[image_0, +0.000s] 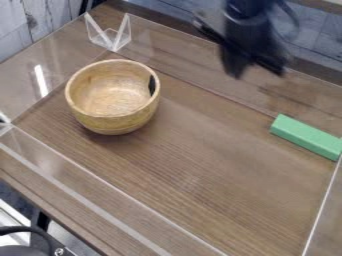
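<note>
My gripper (234, 62) is at the upper middle right, dark and blurred; whether its fingers are open or shut is unclear. It hangs up and to the right of a wooden bowl (112, 115), which looks empty, and up and to the left of a green block (305, 137) lying at the right side of the table.
A small clear wire or plastic object (110, 32) stands at the back left. The wooden table (201, 190) is bare in the middle and front. A black cable lies at the lower left corner.
</note>
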